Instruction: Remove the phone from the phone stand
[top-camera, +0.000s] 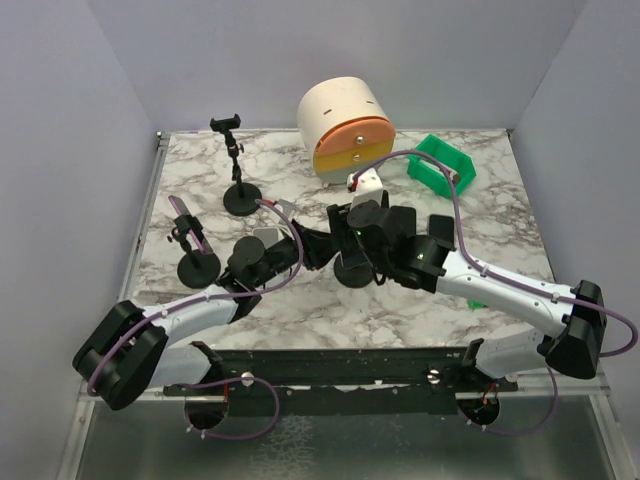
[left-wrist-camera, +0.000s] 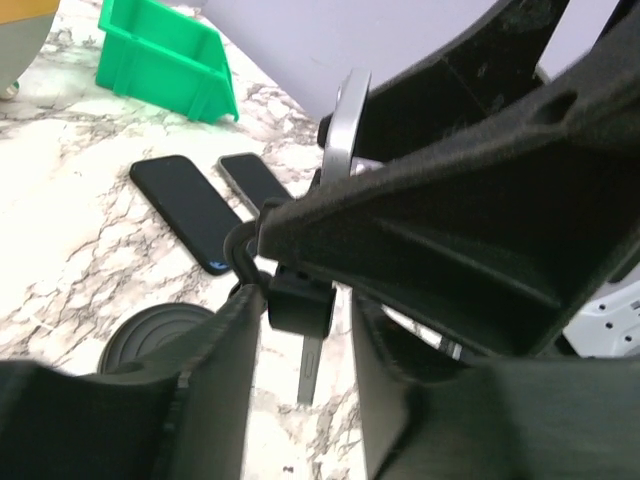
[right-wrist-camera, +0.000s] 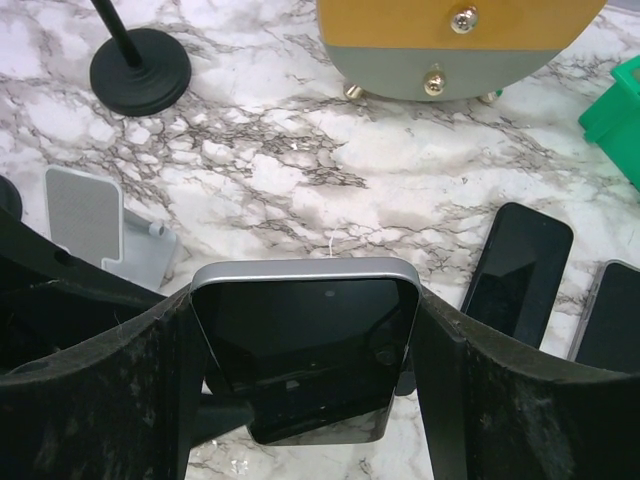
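An upright phone (right-wrist-camera: 305, 350) with a silver rim sits between the fingers of my right gripper, which reach round both its sides. In the top view it is at the middle of the table, mostly hidden by the grippers, above the round base (top-camera: 354, 275) of its stand. In the left wrist view the phone is edge-on, beside the stand's base (left-wrist-camera: 150, 335). My left gripper (top-camera: 320, 248) is at the stand from the left; its blurred fingers are apart, below the stand's holder (left-wrist-camera: 300, 305). Whether they grip anything is unclear.
Two phones (right-wrist-camera: 515, 280) (right-wrist-camera: 610, 325) lie flat to the right. Other stands (top-camera: 240, 197) (top-camera: 198, 268) are at the left, a small grey stand (right-wrist-camera: 85, 215) nearer the middle. A drum-shaped cabinet (top-camera: 340, 120) and green bin (top-camera: 440, 165) stand at the back.
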